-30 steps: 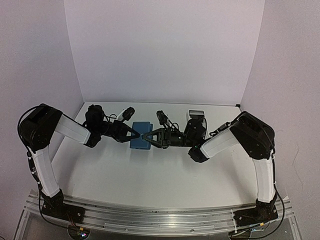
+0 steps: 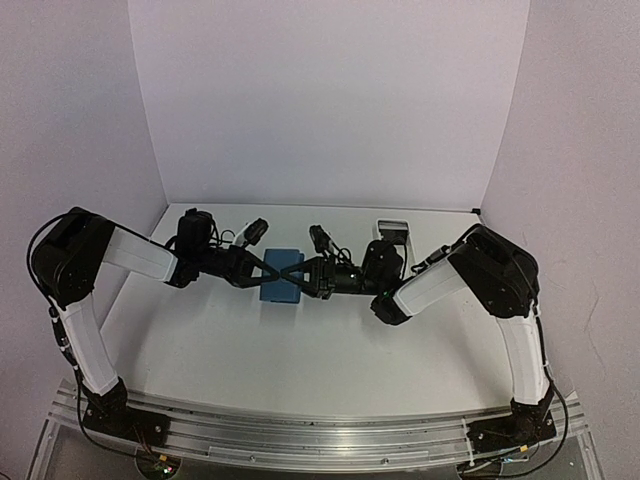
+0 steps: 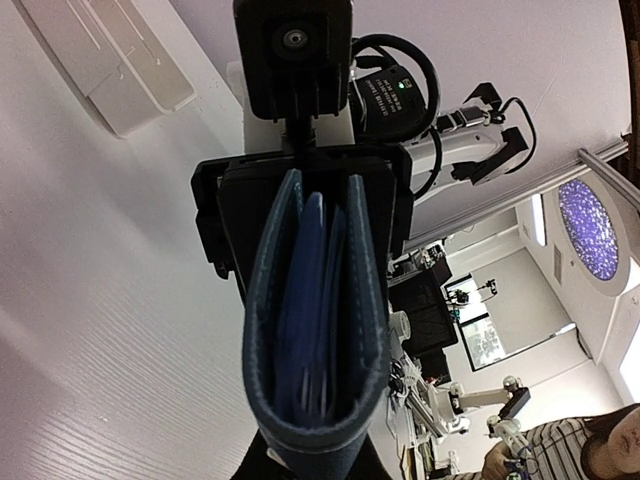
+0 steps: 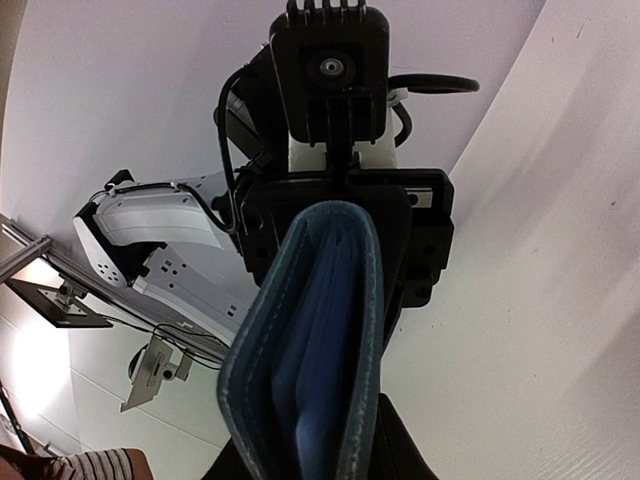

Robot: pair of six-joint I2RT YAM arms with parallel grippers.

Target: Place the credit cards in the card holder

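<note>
The blue card holder (image 2: 281, 292) is between the two arms, near the middle of the table in the top view. My left gripper (image 2: 274, 273) reaches it from the left and is shut on it. From the right, my right gripper (image 2: 290, 274) has its fingertips at the holder; whether they press on it is unclear. In the left wrist view the card holder (image 3: 262, 350) appears edge-on, with thin blue cards or inner layers (image 3: 312, 310) between its covers. The same card holder (image 4: 255, 380) fills the middle of the right wrist view, hiding most of the fingers there.
A pale box (image 2: 393, 228) stands at the back of the table, behind the right arm. The front of the white table (image 2: 290, 370) is bare. Both grippers are very close together at the holder.
The holder has shifted slightly toward the front of the table. My right arm has moved a little to the left, its fingertips further over the holder. The left gripper has barely moved.
</note>
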